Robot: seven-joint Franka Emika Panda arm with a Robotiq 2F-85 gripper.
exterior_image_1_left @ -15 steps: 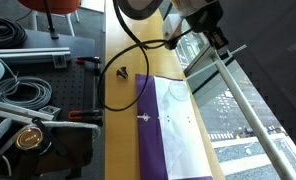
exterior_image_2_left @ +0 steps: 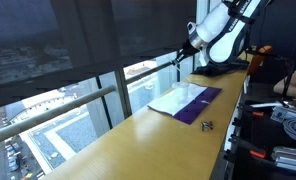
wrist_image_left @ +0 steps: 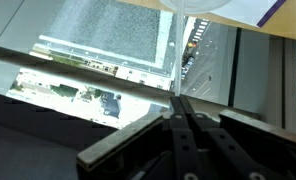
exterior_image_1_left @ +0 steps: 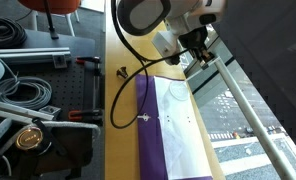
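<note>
My gripper is shut, its dark fingertips together at the middle of the wrist view. A narrow pale strip (wrist_image_left: 177, 55) runs upward in that view from about where the fingertips are; I cannot tell whether it lies between them or behind. In exterior view 2 the gripper (exterior_image_2_left: 173, 66) hangs in the air near the window, above the far side of a white sheet (exterior_image_2_left: 171, 101). Under the sheet lies a purple one (exterior_image_2_left: 197, 105), both flat on the wooden table (exterior_image_2_left: 138, 145). A clear round item (exterior_image_1_left: 178, 91) shows faintly on the white sheet.
A small dark object (exterior_image_2_left: 207, 126) sits on the bare wood near the sheets. Windows and a pale rail (exterior_image_1_left: 246, 108) border the far side. Over the table loops a black cable (exterior_image_1_left: 110, 97). A cart with coiled cable (exterior_image_1_left: 26, 93) stands alongside.
The gripper end of the arm has come lower and nearer to the sheets' far end, and its cable has swung down. The sheets and the small dark object look unmoved.
</note>
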